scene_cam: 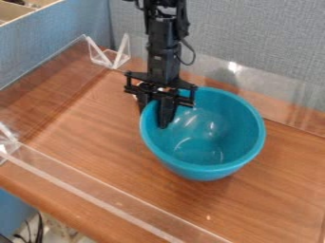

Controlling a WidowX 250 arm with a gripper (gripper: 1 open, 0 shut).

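A teal plastic bowl (210, 142) sits right of centre on the wooden table (89, 142). My black gripper (162, 107) is down at the bowl's left rear rim, its fingers overlapping the rim. Whether the fingers are closed on the rim is hard to tell from this view.
Clear strips run along the table's back and front-left edges. Clear plastic pieces stand at the back left and left edge. A grey wall rises behind, with a blue-grey bin at upper left. The table left of the bowl is clear.
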